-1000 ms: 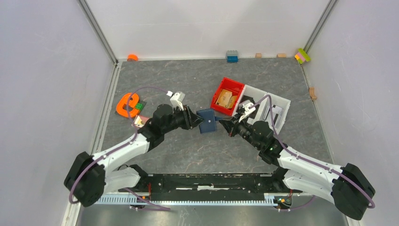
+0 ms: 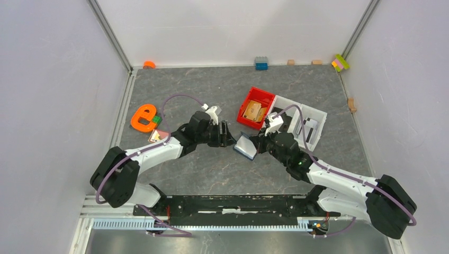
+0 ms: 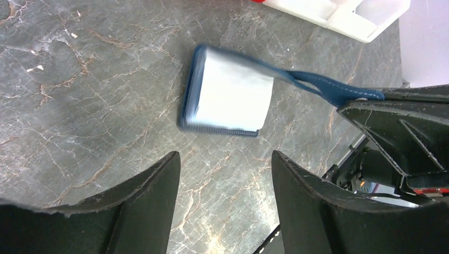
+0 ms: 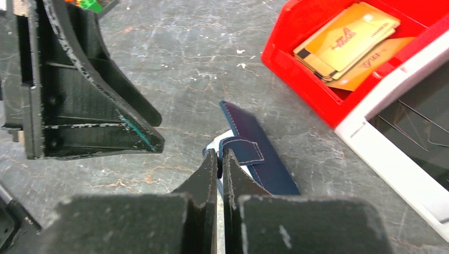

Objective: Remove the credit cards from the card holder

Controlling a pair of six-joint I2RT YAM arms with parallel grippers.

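A dark blue card holder [image 2: 244, 146] hangs from my right gripper [image 2: 257, 141], which is shut on its strap, as the right wrist view shows at the fingertips [image 4: 227, 164]. The holder's white face [image 3: 231, 92] shows in the left wrist view; from the right it shows as a navy flap with some white behind. My left gripper [image 2: 226, 135] stands open just left of the holder, nothing between its fingertips.
A red box [image 2: 249, 118] with orange cards sits behind the holder, joined to white trays [image 2: 317, 115] on the right. Orange toys [image 2: 138, 124] lie at the left. The table's front middle [image 2: 227, 180] is clear.
The holder has turned from its dark face to its white one and swung down-right. My left gripper has moved right and no longer touches it.
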